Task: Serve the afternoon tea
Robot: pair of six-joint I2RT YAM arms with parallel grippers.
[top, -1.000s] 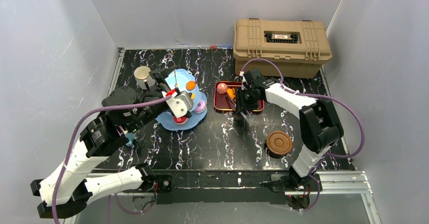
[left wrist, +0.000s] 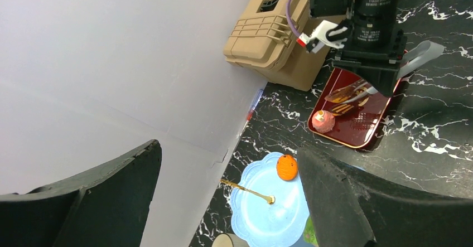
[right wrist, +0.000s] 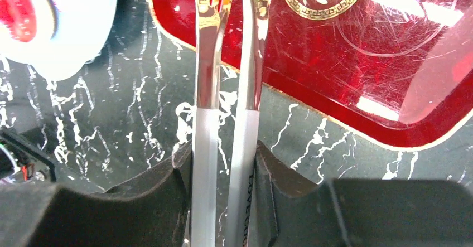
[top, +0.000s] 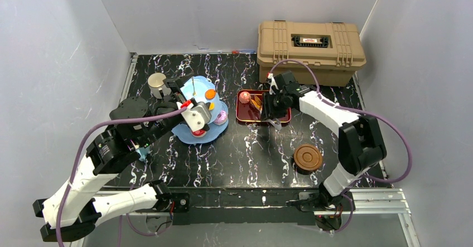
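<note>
Silver tongs [right wrist: 205,163] with pale handles stand between the fingers of my right gripper, whose fingers are set wide around both arms. Their tips reach over the red tray [top: 241,116], above golden-brown pastry [left wrist: 341,110]. A pink ball-shaped treat [left wrist: 323,122] sits at the tray's far-left end. My left gripper is open and empty above the blue tiered stand [left wrist: 254,211]. On the stand's upper plate lies an orange round treat [left wrist: 286,168]; the lower plate holds a pink treat [top: 221,117] and a red-topped one [top: 198,132].
A tan case [top: 312,49] fills the back right. Behind the stand, on the left, is a cream cup [top: 157,83]. A brown round lid [top: 308,158] lies at front right. The marble surface between stand and lid is free.
The right arm has shifted a little to the right, its elbow swinging outward, and the tongs' handle end has moved slightly right. The left arm looks still.
</note>
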